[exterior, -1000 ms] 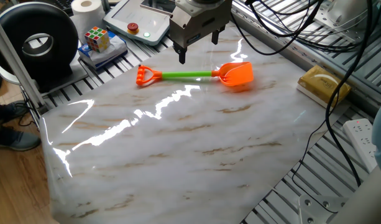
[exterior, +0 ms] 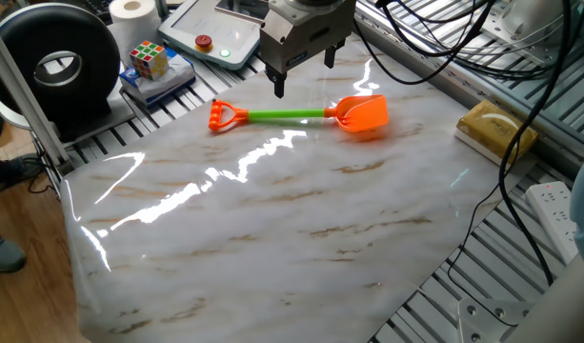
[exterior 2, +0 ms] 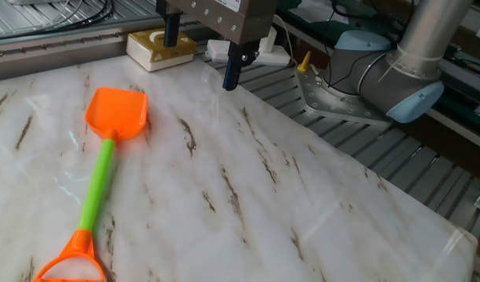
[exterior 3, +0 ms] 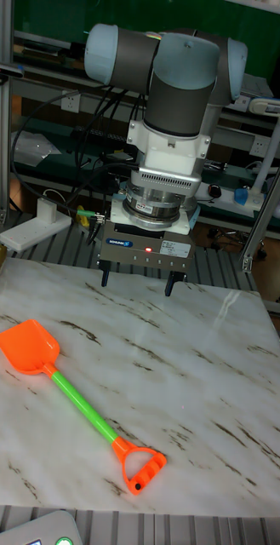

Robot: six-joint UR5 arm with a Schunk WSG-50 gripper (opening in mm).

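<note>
A toy shovel with an orange blade, green shaft and orange handle (exterior: pixel 287 114) lies flat on the marbled sheet (exterior: pixel 263 238). In the second exterior view the shovel (exterior 2: pixel 97 184) is on the left, its blade toward the back. The third exterior view has the whole shovel (exterior 3: pixel 83 405) at the left front. My gripper (exterior: pixel 305 74) hangs above the surface with its two fingers wide apart, and nothing is between them. In the third exterior view the gripper (exterior 3: pixel 138 282) is behind the shovel, to the right of its blade, not touching it.
A yellow and white box (exterior: pixel 496 131) sits at the sheet's edge. A Rubik's cube (exterior: pixel 149 59) rests on a blue and white packet, near a tablet-like panel with a red button (exterior: pixel 204 43). Black cables and a power strip (exterior: pixel 555 217) lie along one side. Most of the sheet is bare.
The arm, gripper and shovel have not moved. Only a person's feet at the left edge of the first exterior view have shifted.
</note>
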